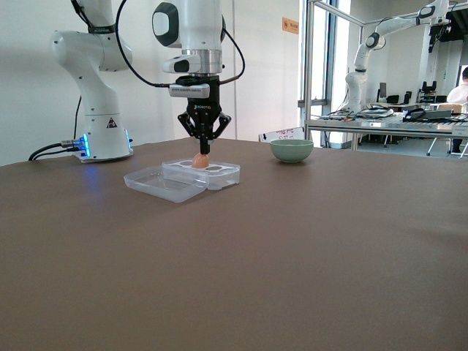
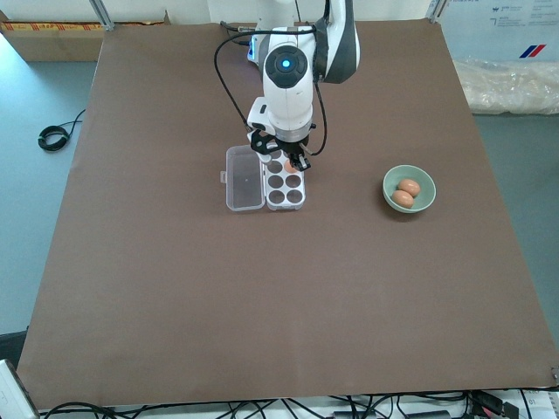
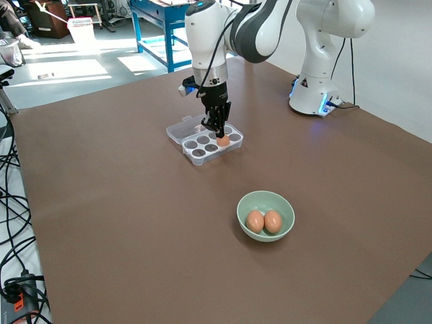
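My black gripper [image 2: 300, 161] [image 1: 205, 150] [image 3: 219, 133] is low over a clear plastic egg box [image 2: 285, 195] [image 1: 223, 178] [image 3: 198, 152] with its lid open. One brown egg [image 1: 199, 160] [image 3: 223, 141] sits in the box, right under or at my fingertips; whether the fingers hold it or are open, I cannot tell. A green bowl [image 2: 393, 177] [image 1: 292, 152] [image 3: 252, 200] stands to the side with two brown eggs [image 2: 403, 199] [image 3: 273, 221] in it.
The brown table [image 2: 279, 297] is clear around the box and bowl. The white robot base [image 1: 102, 139] stands behind the box. Cables [image 2: 105, 410] run beyond the table's edge.
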